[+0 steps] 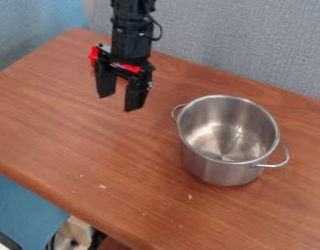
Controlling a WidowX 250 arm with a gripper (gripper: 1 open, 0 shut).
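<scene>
My black gripper point(121, 90) hangs over the back left of the wooden table, open, with its two fingers spread apart. Behind it a red object point(95, 55) shows in part, mostly hidden by the gripper, so its shape is unclear. A steel pot point(225, 161) with two side handles stands to the right, apart from the gripper, and looks empty.
The wooden table point(71, 127) is clear at left, centre and front. Grey-blue walls border it at the back and left. Below the front left edge, some items on a blue surface are partly in view.
</scene>
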